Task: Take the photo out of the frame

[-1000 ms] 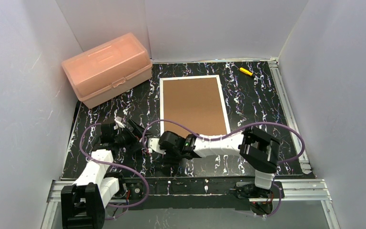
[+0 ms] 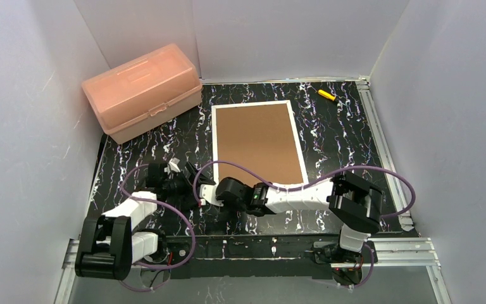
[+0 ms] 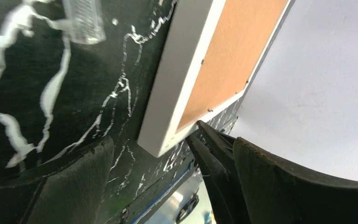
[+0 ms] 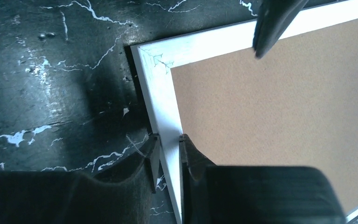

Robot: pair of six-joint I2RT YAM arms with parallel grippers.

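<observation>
The photo frame [image 2: 214, 142] lies flat, brown backing board [image 2: 257, 139] facing up inside a white border. In the right wrist view my right gripper straddles one white frame rail [image 4: 161, 100], a fingertip close against each side; whether it grips cannot be told. My left gripper is open, with a frame corner [image 3: 156, 144] visible beyond the gap and nothing held. A dark left fingertip [image 4: 265, 42] hangs over the frame's border in the right wrist view. No photo shows.
A pink toolbox [image 2: 142, 92] stands at the back left. The yellow-handled tool [image 2: 326, 95] lies at the back right. Purple cables [image 2: 247, 168] loop over both arms. Beside the frame is a clear object [image 3: 85, 21]. The right of the table is open.
My left arm has shifted right toward the frame's near-left corner. The right arm has moved slightly right, its gripper still by the frame's near edge. The frame seems to have barely moved.
</observation>
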